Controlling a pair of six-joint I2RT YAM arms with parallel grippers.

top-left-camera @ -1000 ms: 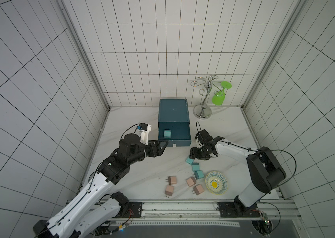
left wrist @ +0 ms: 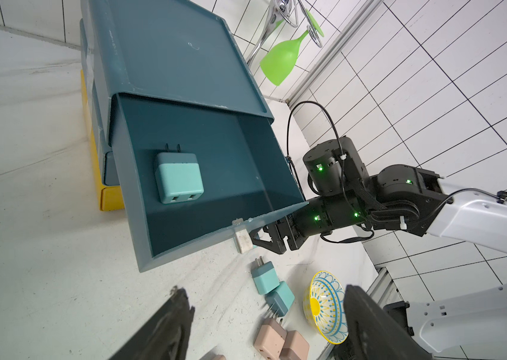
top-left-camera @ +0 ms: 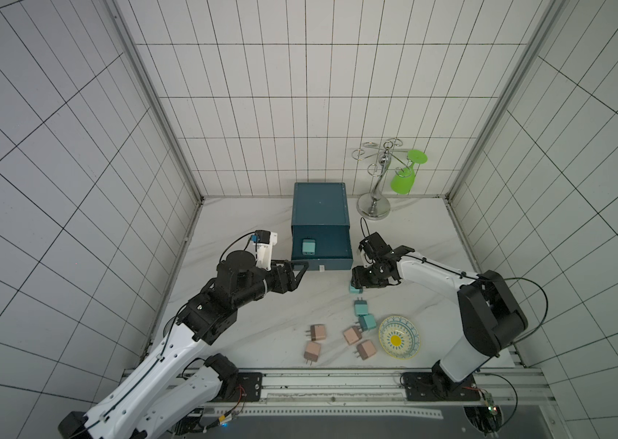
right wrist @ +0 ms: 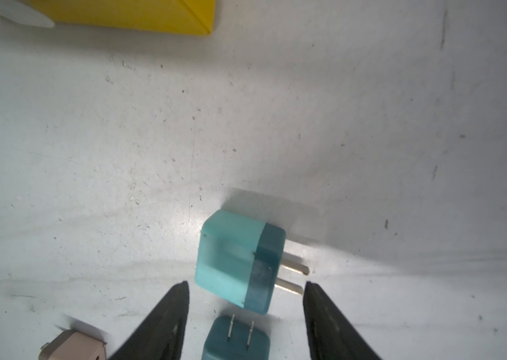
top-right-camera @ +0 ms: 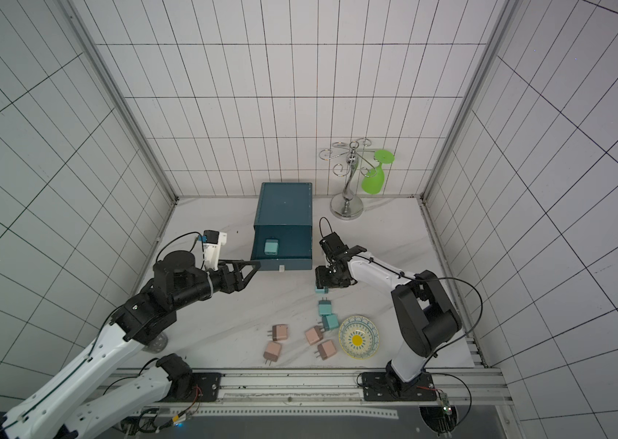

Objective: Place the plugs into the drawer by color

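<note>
The teal drawer unit has its top drawer out, a teal plug lying inside. My right gripper is part open, low beside the drawer's front, right over a teal plug whose prongs point right in the right wrist view. Two more teal plugs and several pink plugs lie on the table below. My left gripper stands open above and left of the drawer front, nothing between its fingers.
A patterned bowl sits at the front right. A metal stand with a green cup stands at the back right. Table left of the drawer is clear. A yellow lower part shows under the drawer.
My right gripper has shifted up toward the drawer and slightly right since about a second ago, over the teal plug, which is now mostly hidden beneath it in the top left view.
</note>
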